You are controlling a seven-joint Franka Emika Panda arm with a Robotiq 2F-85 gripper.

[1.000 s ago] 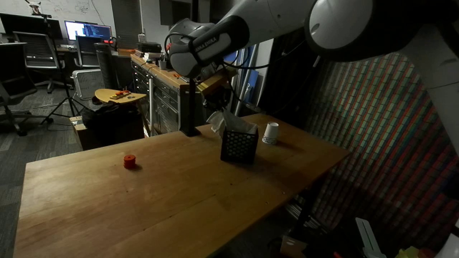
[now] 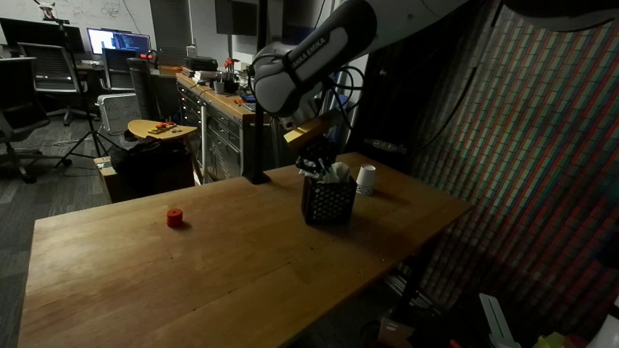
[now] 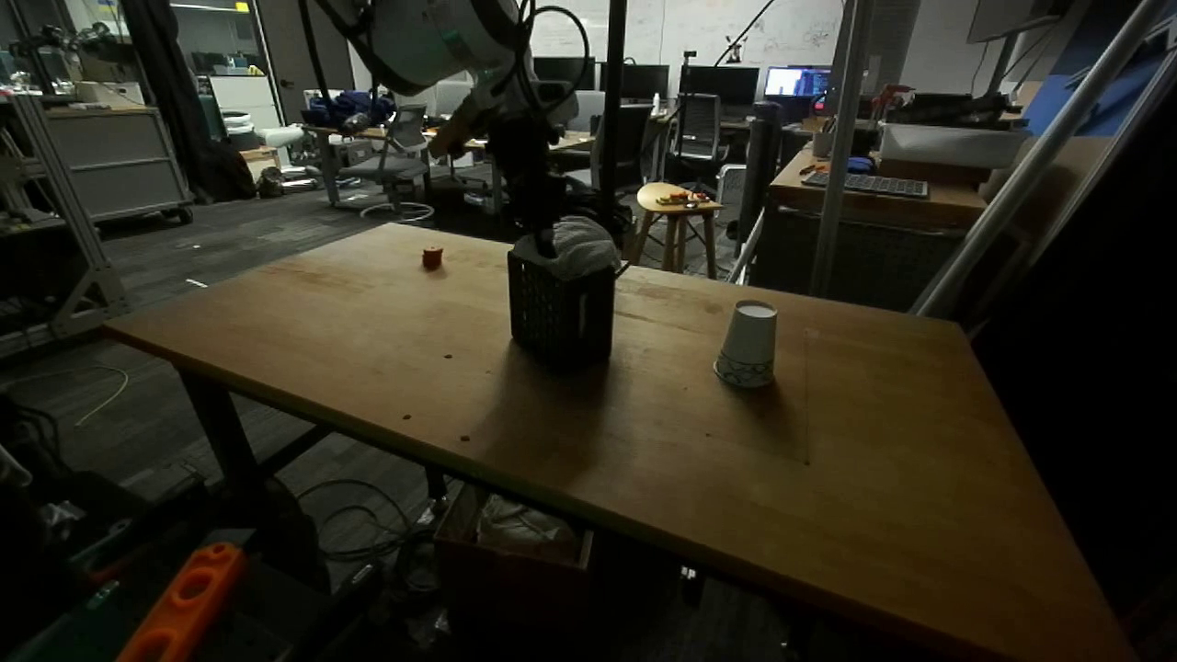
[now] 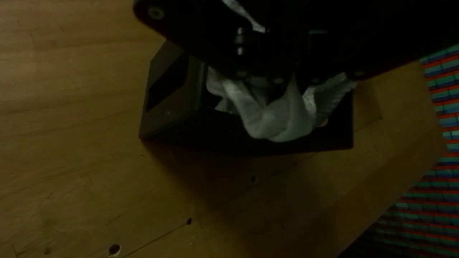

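Note:
A black basket [image 2: 329, 203] with perforated sides stands upright on the wooden table. Pale grey-white cloth [image 2: 340, 171] is bunched in its top, and some of it rises above the rim. From above, my gripper [image 2: 325, 170] reaches down into the basket's opening, its fingers among the folds. In the wrist view, the cloth [image 4: 279, 116] gathers right below the dark gripper, which is shut on it. Darkness hides most of the fingers. The second exterior view shows the cloth [image 3: 579, 247] puffed over the basket's rim [image 3: 563, 281].
An upside-down white paper cup [image 3: 747, 344] stands apart from the basket, on the side away from the small red-orange cylinder [image 2: 174, 218]. Much of the wooden table [image 2: 232, 272] is bare. A dark upright post [image 2: 259, 116] rises at the far table edge.
The arm has moved right and lower, bringing my gripper to the basket's opening. Cloth that stretched out over the left rim is now bunched at the top. The basket has shifted slightly right.

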